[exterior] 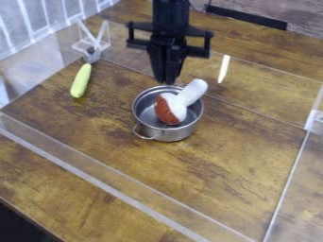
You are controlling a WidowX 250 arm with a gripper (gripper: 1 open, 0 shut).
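My gripper [171,66] hangs above and behind a metal pot [154,125], its dark fingers apart with nothing visible between them. In the pot lies a white object with a red-orange part [169,109], its white end leaning up over the right rim. Whether the gripper's fingertips are fully open is hard to tell at this size.
A pale green elongated item [81,80] lies at the left, below a white-and-grey object [93,40]. A thin white piece [224,69] is at the back right. The wooden table [221,180] is clear in front and right. Clear panel edges border both sides.
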